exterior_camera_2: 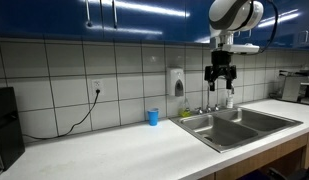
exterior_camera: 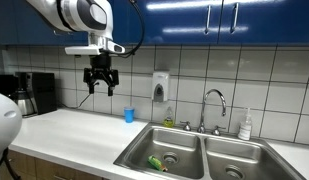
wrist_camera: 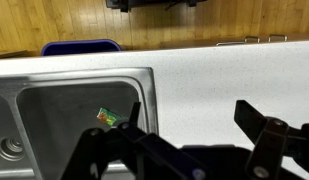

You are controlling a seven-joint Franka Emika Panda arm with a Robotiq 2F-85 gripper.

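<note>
My gripper [exterior_camera: 100, 90] hangs high above the white counter [exterior_camera: 79, 136], left of the sink. In the wrist view its two dark fingers stand wide apart, so the gripper is open, with white counter and much of the sink in view below it. A small green packet-like item [wrist_camera: 107, 117] lies inside the left sink basin [wrist_camera: 69, 100]; the same green item [exterior_camera: 156, 162] shows near that basin's left wall. At the back of the counter, by the tiles, a blue cup [exterior_camera_2: 153, 117] stands upright, well below the gripper.
A faucet [exterior_camera: 204, 110] rises behind the double sink. Soap bottles [exterior_camera: 245, 126] stand along the back, and a dispenser [exterior_camera: 160, 86] hangs on the wall. Blue cabinets [exterior_camera: 184, 22] run overhead, near the arm. Most of the counter left of the sink is clear.
</note>
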